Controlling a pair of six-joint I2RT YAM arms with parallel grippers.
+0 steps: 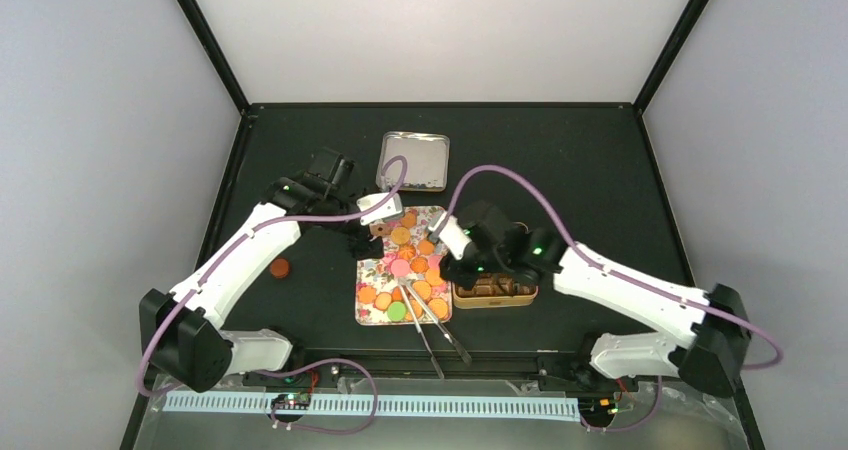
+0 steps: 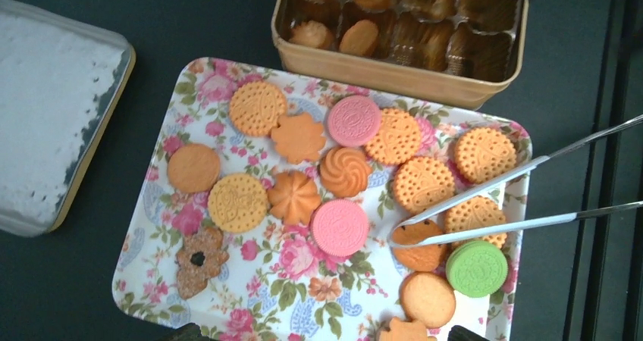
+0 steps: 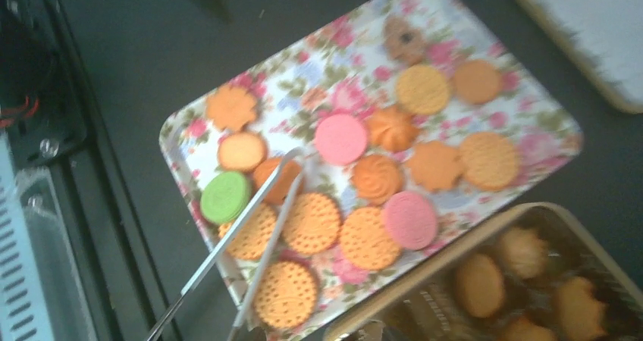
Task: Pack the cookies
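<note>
Assorted cookies lie spread on a floral tray (image 1: pixel 374 318): pink ones, a green cookie (image 2: pixel 476 269), round and flower-shaped brown ones. Silver tongs (image 2: pixel 485 229) rest across the tray's front right part, tips over a brown cookie (image 2: pixel 421 258), handles past the tray's edge. Beside the tray stands a tin (image 2: pixel 379 72) with divided compartments, a few holding cookies. My left gripper is open above the tray's left side, only its fingertips showing at the bottom. My right gripper, open too, hangs near the tin's edge, with the tongs to its left.
At the back lies the tin's metal lid (image 1: pixel 415 160). One brown cookie (image 1: pixel 280 268) sits alone on the black table, left of the tray. The table's far right is clear.
</note>
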